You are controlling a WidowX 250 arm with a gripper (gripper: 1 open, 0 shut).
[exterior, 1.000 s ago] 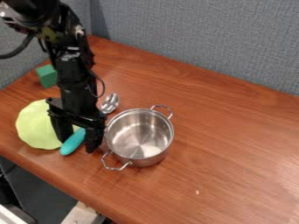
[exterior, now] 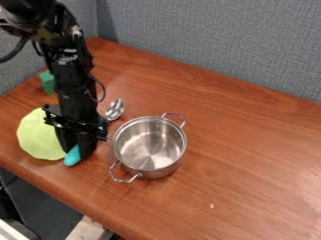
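Observation:
My black gripper (exterior: pixel 78 137) is down low at the left of the table, over a light yellow-green round piece (exterior: pixel 38 136) and a turquoise oblong object (exterior: pixel 73 155), whose upper part it hides. Its fingertips are too dark to tell whether they are open, shut or holding it. A steel two-handled pot (exterior: pixel 149 146) stands just to the right of the gripper. A silver spoon's bowl is at the back left of the pot, to the right of the arm, and the turquoise object is its handle.
A green block (exterior: pixel 47 82) sits at the back left, beside the arm. The wooden table (exterior: pixel 245 150) is clear across its right half, up to the grey partition (exterior: pixel 213 47) at the back. The table's front-left edge is close below the gripper.
Over the last second the gripper has shifted slightly left, away from the pot, and now covers more of the turquoise object. The pot has stayed in place.

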